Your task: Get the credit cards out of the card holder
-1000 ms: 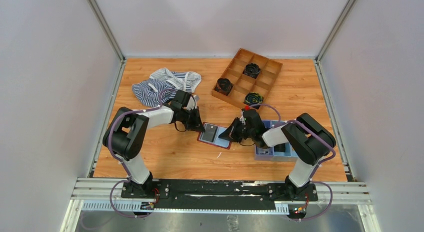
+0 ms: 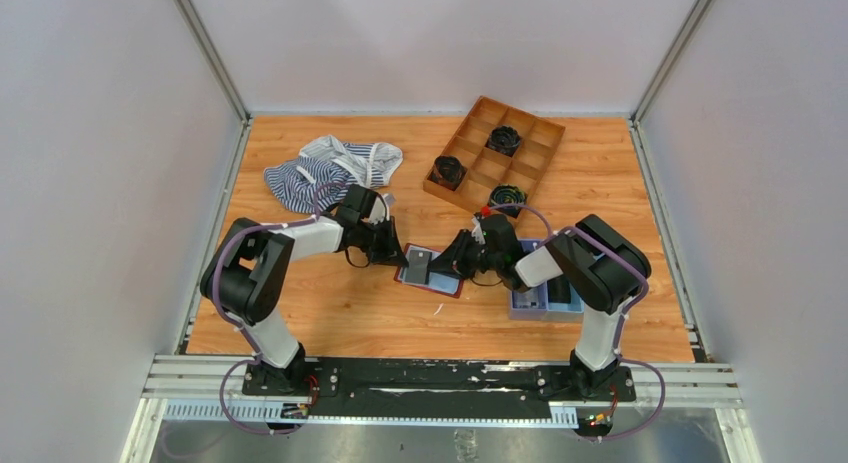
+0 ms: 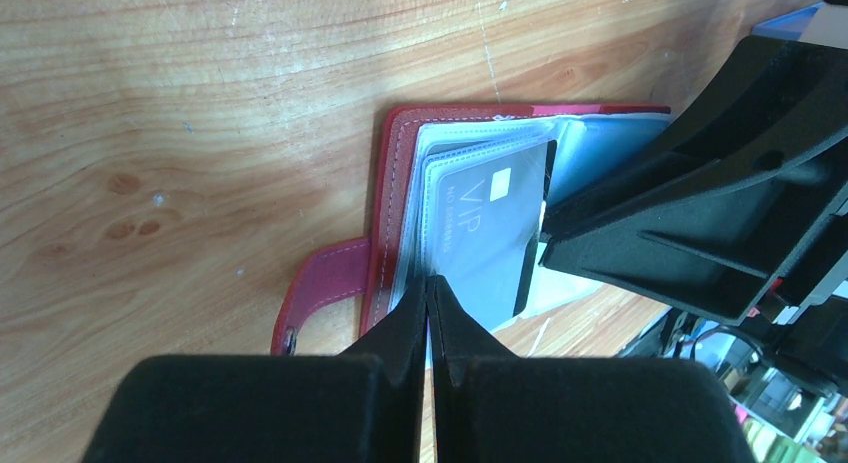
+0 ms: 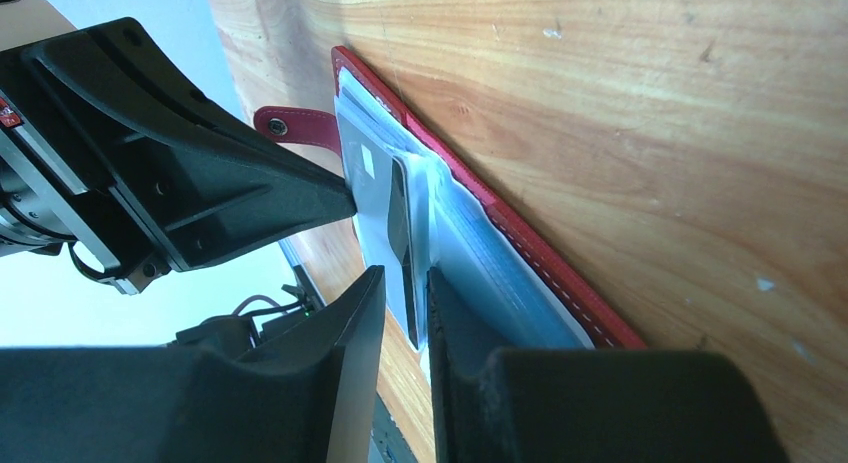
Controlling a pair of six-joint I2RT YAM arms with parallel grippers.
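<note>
The red card holder (image 2: pixel 446 287) lies open on the table between both grippers, its snap strap (image 3: pixel 315 283) to one side. A grey VIP card (image 3: pixel 485 228) lies in its clear sleeves (image 4: pixel 500 293). My left gripper (image 2: pixel 402 260) is shut at the holder's left edge, its tips (image 3: pixel 415 313) against the card's edge, nothing seen between them. My right gripper is part open at the other edge of the card, fingertips either side of the card's dark-striped edge; whether it touches is unclear.
A blue divided box (image 2: pixel 541 313) stands right of the holder, under the right arm. A wooden compartment tray (image 2: pixel 530 153) with black rolls is at the back. A striped cloth (image 2: pixel 300 183) lies at back left. The front middle is fairly clear.
My right gripper has moved slightly left over the holder towards the card, and its fingers look wider apart. The left gripper has barely moved.
</note>
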